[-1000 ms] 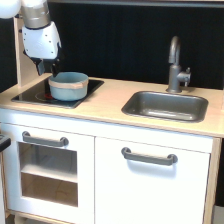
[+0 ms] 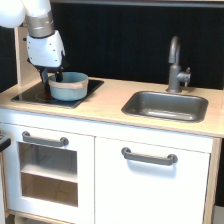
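Note:
A blue-grey pot [image 2: 69, 89] with a pale band stands on the black stovetop [image 2: 33, 93] at the left of the counter. The white arm comes down from the upper left, and its dark gripper [image 2: 51, 77] is at the pot's left rear rim. It is too small and dark there to show how its fingers stand or whether they touch the rim.
At the right of the wooden counter [image 2: 108, 104] is a metal sink [image 2: 166, 105] with a dark faucet [image 2: 176, 70] behind it. Bare counter lies between stovetop and sink. Below are an oven door [image 2: 42, 139] and a cabinet door [image 2: 150, 185] with grey handles.
The arm has come slightly lower and to the right, bringing the gripper to the pot's rim. The pot appears to stand where it was.

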